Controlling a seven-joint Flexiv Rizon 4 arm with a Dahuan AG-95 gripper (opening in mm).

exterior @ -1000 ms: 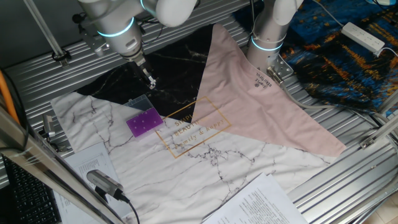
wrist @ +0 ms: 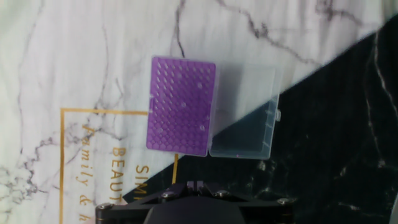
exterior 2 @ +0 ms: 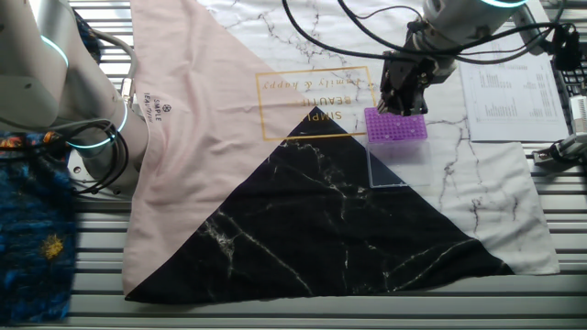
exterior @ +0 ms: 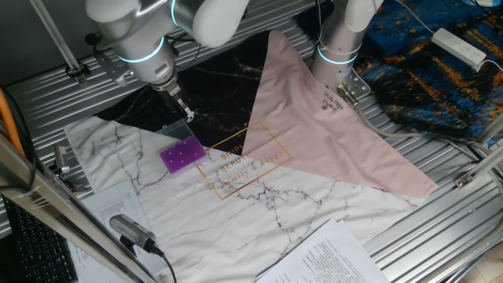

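A purple tip rack (wrist: 182, 106) with rows of small holes lies on the marble-patterned cloth, its clear lid (wrist: 245, 118) folded open flat beside it. The lid spans the border of the white and black areas. In exterior view 1 my gripper (exterior: 189, 117) hangs above the cloth, just behind the lid. From the wrist camera, the fingertips meet at the bottom middle of the picture, with nothing visible between them. Exterior view 2 has the gripper covering part of the purple rack (exterior 2: 396, 126), though a gap in height cannot be judged there.
Paper sheets (exterior: 326, 255) lie at the front edge, and a grey clamp-like device (exterior: 132, 233) with a cable stands front left. My own arm (exterior: 339, 55) rises at the back right. The cloth around the rack is clear.
My gripper has moved slightly lower and to the left in exterior view 1, closer to the lid. The rack and its lid have stayed in place.
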